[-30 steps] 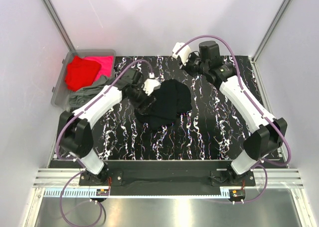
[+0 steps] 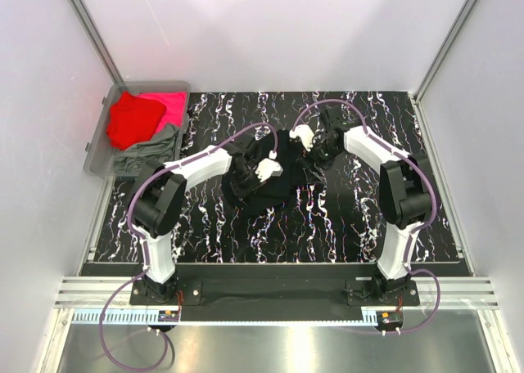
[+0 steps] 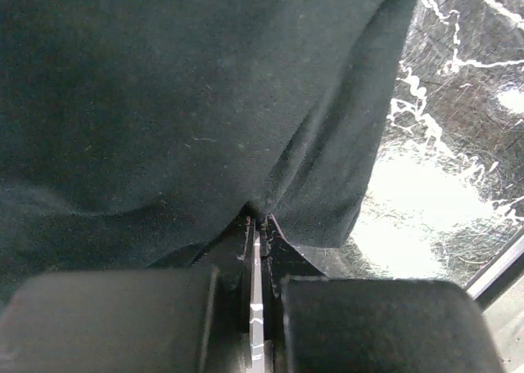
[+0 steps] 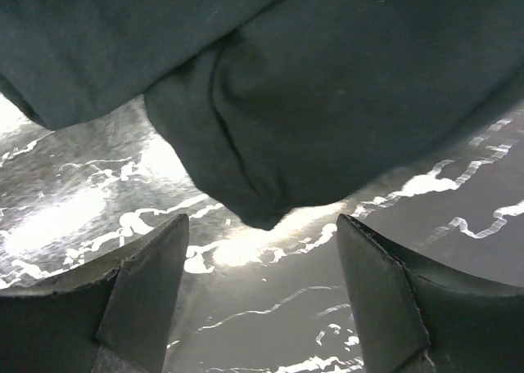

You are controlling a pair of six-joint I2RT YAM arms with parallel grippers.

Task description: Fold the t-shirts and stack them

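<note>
A dark t-shirt (image 2: 274,185) lies spread and rumpled in the middle of the table, filling much of both wrist views. My left gripper is shut down in its folds near the lower middle; whether cloth is between the fingertips is hard to tell. My right gripper stands open at the shirt's right side, a pointed corner of the dark fabric (image 4: 254,201) lying just ahead between its spread fingers.
A grey bin (image 2: 100,144) at the back left holds red (image 2: 131,119), pink (image 2: 172,103) and grey-green cloth (image 2: 147,156). The marbled table (image 2: 368,226) is clear at front and right.
My right gripper has come down from the back right to the shirt's right side. My left gripper has moved lower and slightly right onto the shirt.
</note>
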